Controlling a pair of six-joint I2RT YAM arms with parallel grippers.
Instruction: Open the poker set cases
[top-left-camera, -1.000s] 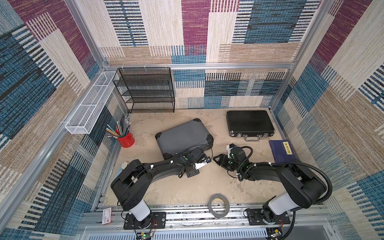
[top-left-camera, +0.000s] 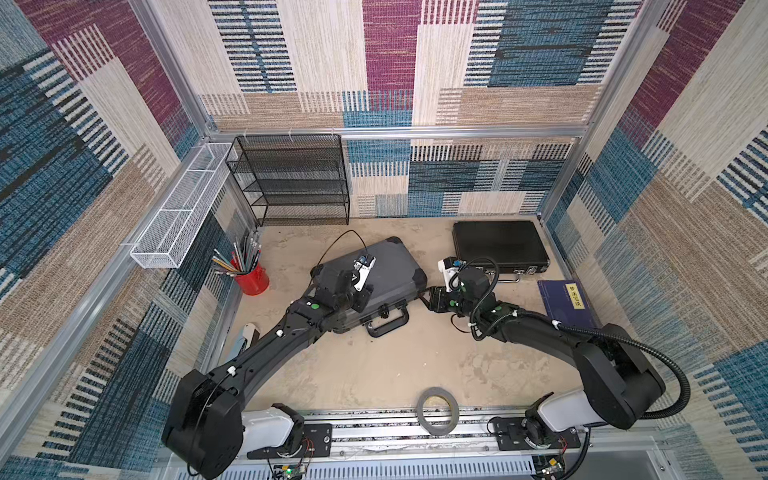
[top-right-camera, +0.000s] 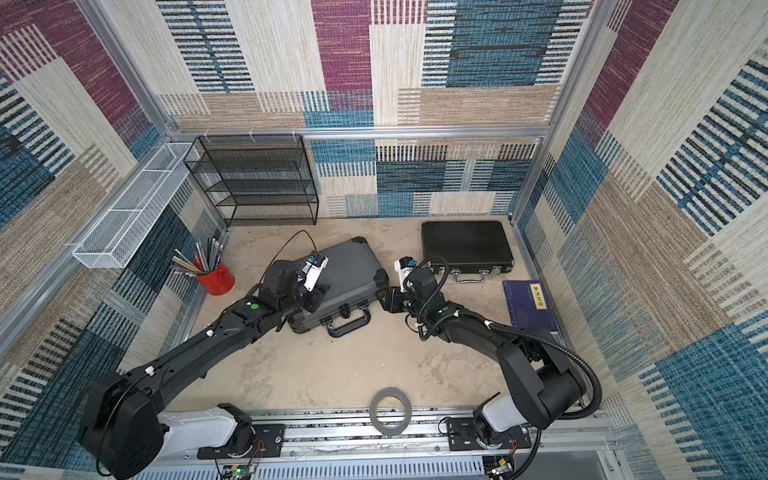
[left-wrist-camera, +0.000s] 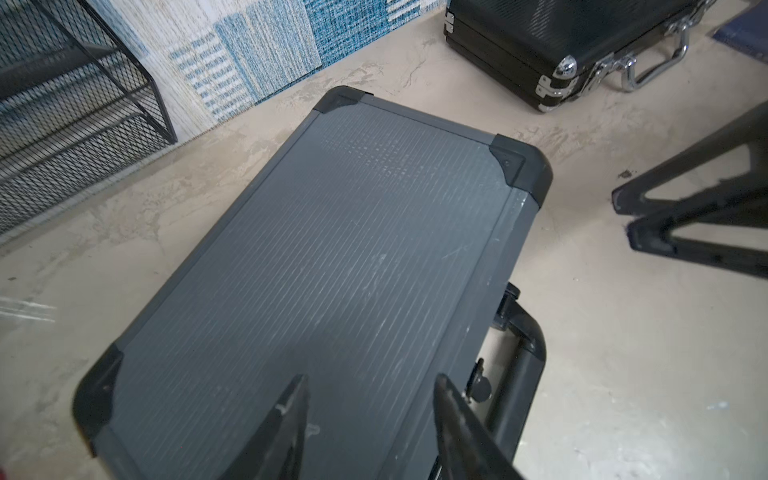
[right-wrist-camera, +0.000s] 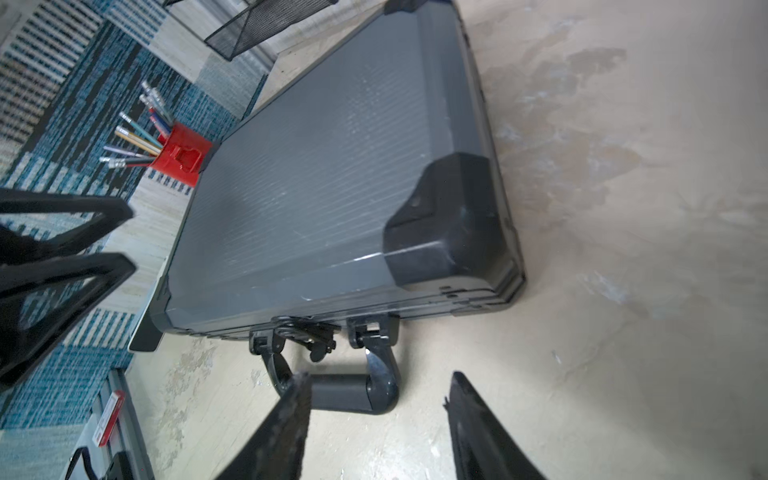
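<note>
A grey case (top-left-camera: 380, 268) with black corners lies flat on the table, its lid closed. Its handle (right-wrist-camera: 340, 392) sticks out at the front edge, with a dark latch (right-wrist-camera: 308, 332) beside it. Above the case's left front part hangs my left gripper, its fingers apart and nothing between them. My right gripper is at the case's right front corner, also open and empty. A black case (top-left-camera: 501, 245) with silver fittings, closed too, lies at the back right.
A red pencil cup (top-left-camera: 253, 279) stands left of the grey case, a black wire rack (top-left-camera: 292, 180) behind it. A blue book (top-left-camera: 566, 304) lies at right. A tape roll (top-left-camera: 437, 411) rests at the front edge. The front middle of the table is clear.
My left gripper has swung left and back from in front of the grey case to over it. My right gripper has moved slightly back and left. Both cases have stayed in place.
</note>
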